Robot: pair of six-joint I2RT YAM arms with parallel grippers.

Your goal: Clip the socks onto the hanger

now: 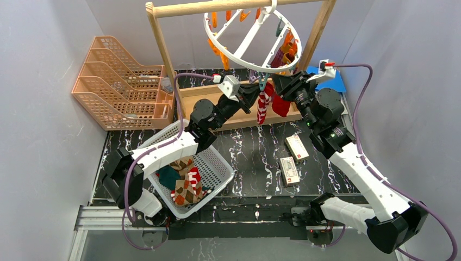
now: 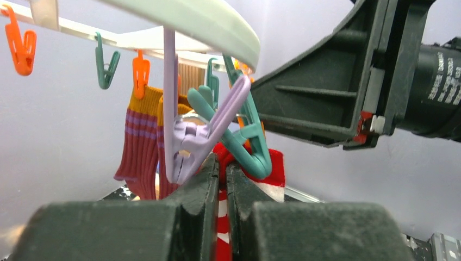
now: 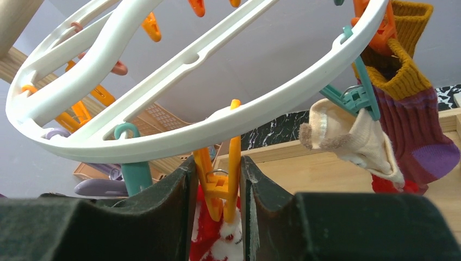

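A red-and-white striped sock (image 1: 263,106) hangs just under the front rim of the white round hanger (image 1: 239,61). My left gripper is shut on this sock, whose red and white stripes show between and behind its fingers. My right gripper is shut on an orange clip (image 3: 218,189) on the hanger's rim, one finger on either side. The sock's top (image 3: 217,239) sits right at the lower ends of that clip; whether it lies between the clip's jaws I cannot tell. A lilac clip (image 2: 187,138) and a teal clip (image 2: 250,144) hang close above my left fingertips.
A maroon-and-mustard sock (image 3: 416,114) and a cream sock (image 3: 348,138) hang from neighbouring clips. Several socks lie in the grey basket (image 1: 220,168). Two small boxes (image 1: 296,148) rest on the dark table. Both arms crowd the hanger's front.
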